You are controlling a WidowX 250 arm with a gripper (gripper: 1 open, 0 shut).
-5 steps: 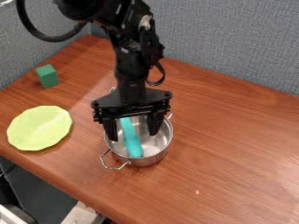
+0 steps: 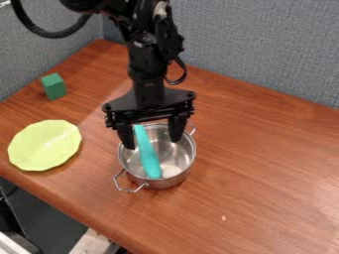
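My black gripper [image 2: 151,131] hangs over a steel pot [image 2: 177,171] with two wire handles, its two fingers apart at about the height of the pot's back rim. A turquoise elongated object [image 2: 149,159] lies inside the pot, leaning lengthwise from back to front on the left side. Nothing shows clearly held between the fingers.
A yellow-green plate [image 2: 44,146] lies at the left, with a green block [image 2: 55,86] behind it. The wooden table [image 2: 265,169] is clear on the right. Grey walls stand at the back, and the table's edge runs along the lower left.
My gripper has risen a little, uncovering more of the pot's interior. The pot and the turquoise object look unmoved.
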